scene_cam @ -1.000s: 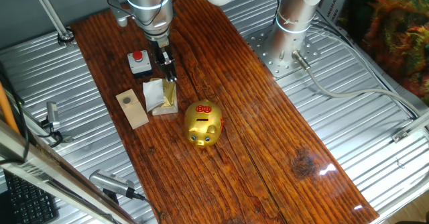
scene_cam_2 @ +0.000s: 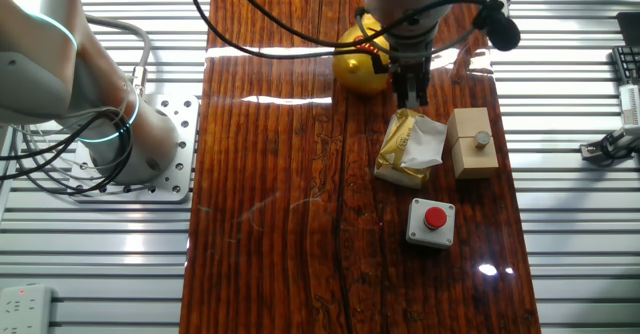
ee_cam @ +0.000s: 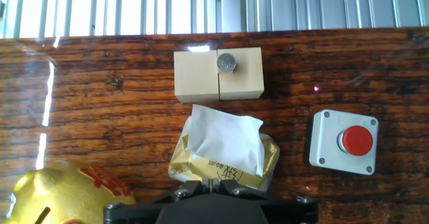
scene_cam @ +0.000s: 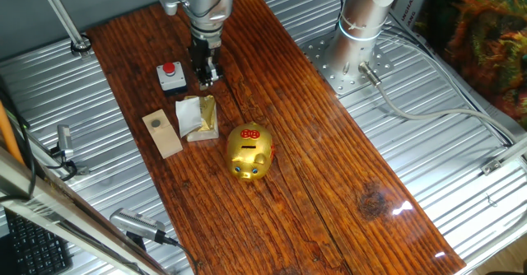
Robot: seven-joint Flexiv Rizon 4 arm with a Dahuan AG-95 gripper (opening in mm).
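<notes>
My gripper (scene_cam: 210,81) hangs over the table just behind the tissue packet (scene_cam: 198,118) in exterior view 1. In the wrist view the gripper appears shut, its fingertips close together at the bottom edge, and nothing shows between them. The packet (ee_cam: 224,158) has a gold wrapper, with a white tissue (ee_cam: 226,138) standing out of its top. A golden piggy bank (scene_cam: 250,151) with red markings and a top slot is beside the packet. Two pale wooden blocks (scene_cam_2: 472,142) lie on the packet's other side, a round metal knob (scene_cam_2: 482,139) on one.
A grey box with a red button (scene_cam: 170,76) sits near the packet and blocks. Cables (scene_cam_2: 300,49) cross in front of the arm in exterior view 2. Much of the wooden table (scene_cam: 329,184) is bare.
My gripper has moved back from the packet, and the arm's wrist has shifted right in exterior view 1. The objects on the table have not moved.
</notes>
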